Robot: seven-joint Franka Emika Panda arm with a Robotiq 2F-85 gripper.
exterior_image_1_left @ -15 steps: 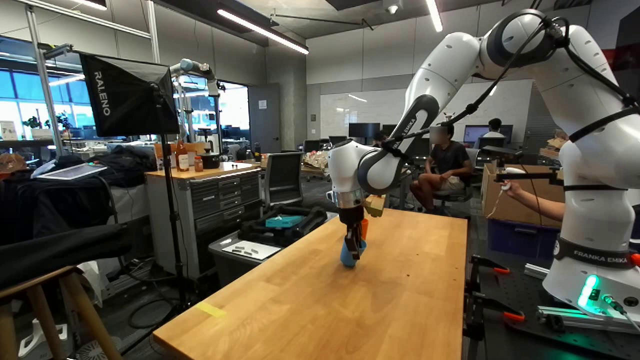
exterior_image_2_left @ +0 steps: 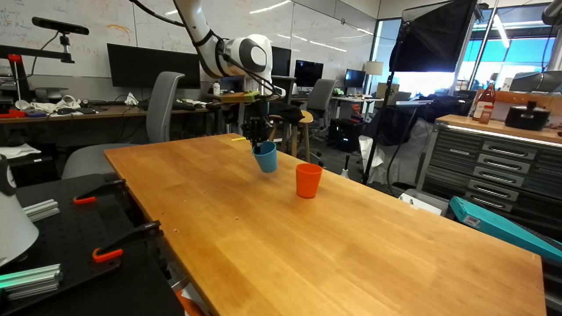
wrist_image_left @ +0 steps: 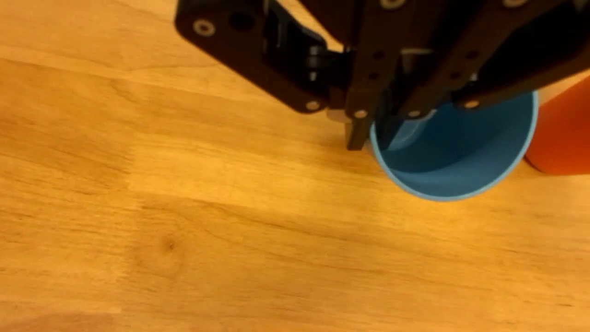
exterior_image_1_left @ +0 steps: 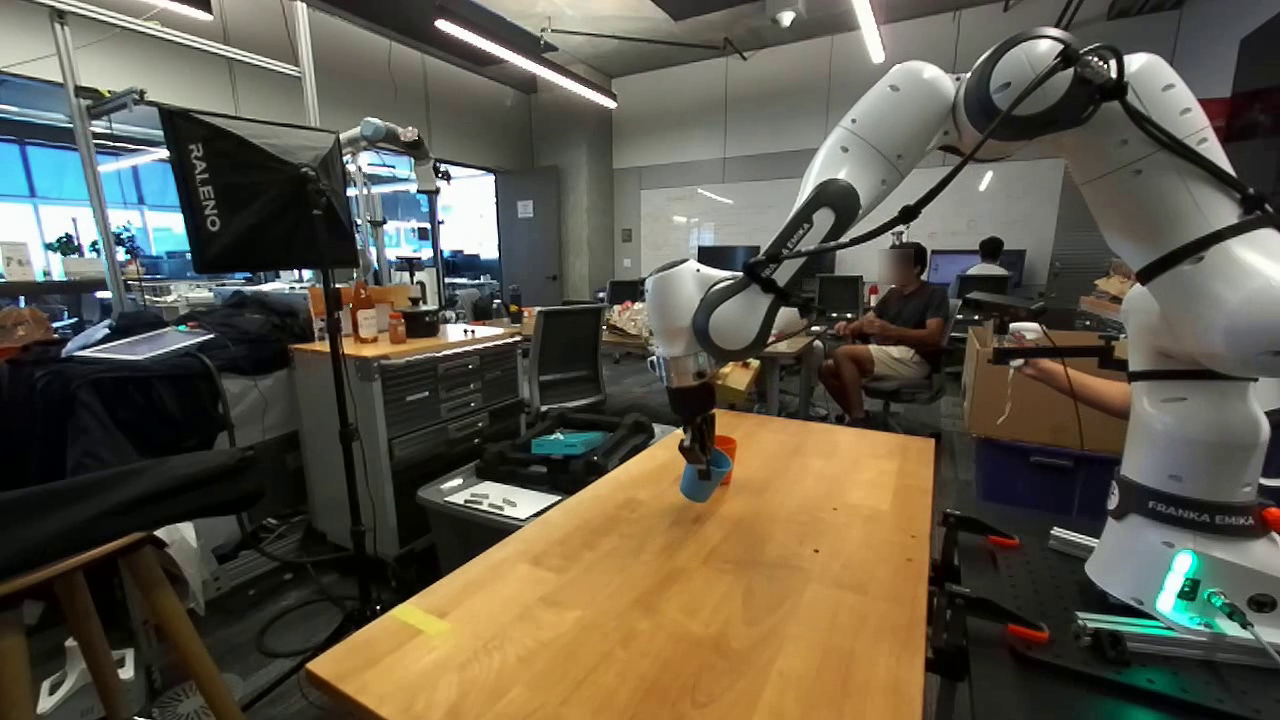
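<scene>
My gripper is shut on the near rim of a blue cup (wrist_image_left: 464, 149), one finger inside and one outside its wall. The cup (exterior_image_2_left: 266, 159) hangs tilted just above the wooden table in the second exterior view. An orange cup (exterior_image_2_left: 308, 181) stands upright on the table, apart from the blue one there. From the first exterior view the orange cup (exterior_image_1_left: 727, 456) is partly hidden behind my gripper (exterior_image_1_left: 699, 466) and the blue cup (exterior_image_1_left: 701, 482). Only the orange cup's edge (wrist_image_left: 564, 133) shows at the right of the wrist view.
The wooden table (exterior_image_2_left: 316, 253) is otherwise clear, with a strip of yellow tape (exterior_image_1_left: 421, 618) near one end. Clamps (exterior_image_1_left: 993, 618) grip its robot-side edge. Beyond the opposite edge stands a grey bin (exterior_image_1_left: 480, 516). A person sits at the back.
The gripper and blue cup have risen and moved farther back toward the orange cup. The blue cup now tilts, where it looked nearly upright on the table before.
</scene>
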